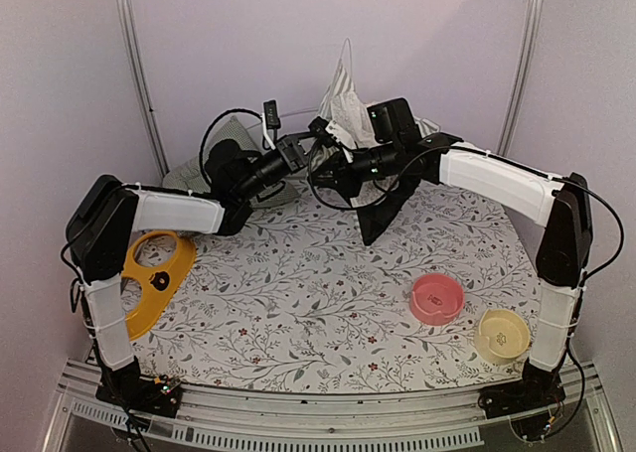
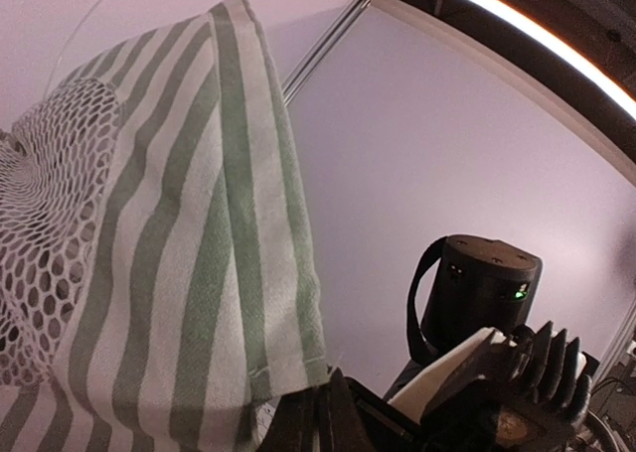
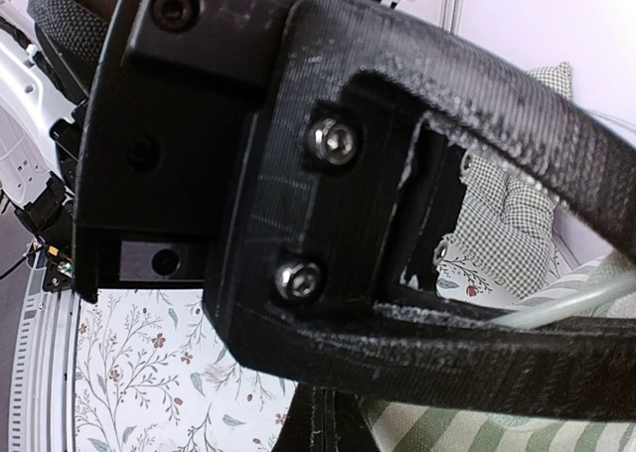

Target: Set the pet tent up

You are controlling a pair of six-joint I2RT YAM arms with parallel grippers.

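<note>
The pet tent, in green-and-white striped cloth (image 2: 189, 233) with a white mesh panel (image 2: 60, 194), stands partly raised at the back centre; both arms hide much of it from above. My left gripper is shut at the lower corner of the striped cloth; whether any cloth is pinched between its fingers does not show clearly. My right gripper is also shut, just left of striped cloth at the bottom of its view, with nothing visible between its fingers. A pale thin rod (image 3: 576, 301) crosses that view. From above, the two grippers nearly meet before the tent.
A checked cushion (image 1: 238, 159) lies at the back left. A yellow board (image 1: 154, 283) is beside the left arm. A pink bowl (image 1: 436, 298) and a cream bowl (image 1: 502, 336) stand at the front right. The middle of the floral mat (image 1: 298, 303) is clear.
</note>
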